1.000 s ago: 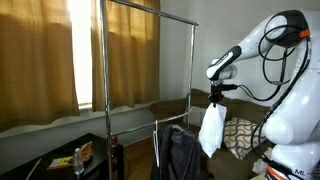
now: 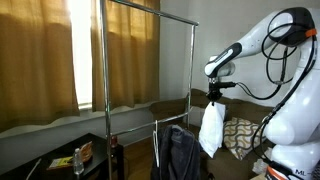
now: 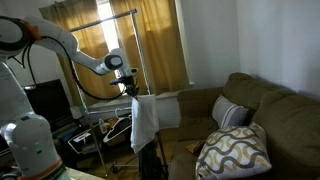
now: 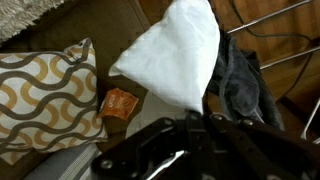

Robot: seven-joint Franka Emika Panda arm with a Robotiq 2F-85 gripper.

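Note:
A white cloth [image 2: 212, 128] hangs in the air from my gripper [image 2: 214, 98], which is shut on its top edge. In exterior view 2 the cloth [image 3: 145, 120] drops as a long, narrow drape below the gripper [image 3: 131, 93]. Seen from the wrist, the cloth [image 4: 175, 52] spreads away from the fingertips, clear of the sofa below. Dark clothing [image 2: 178, 150] hangs on the metal rack, to the left of the cloth in exterior view 1.
The tall metal rack [image 2: 191, 70] stands close to the arm. A brown sofa [image 3: 262, 105] holds patterned pillows [image 3: 232, 152]. On a dark table [image 2: 68, 160] at the left are a bottle and small items. An orange packet [image 4: 118, 103] lies below the gripper.
The lower end of the cloth sways slightly. My arm stays in nearly the same place, with the cloth hanging from the gripper throughout.

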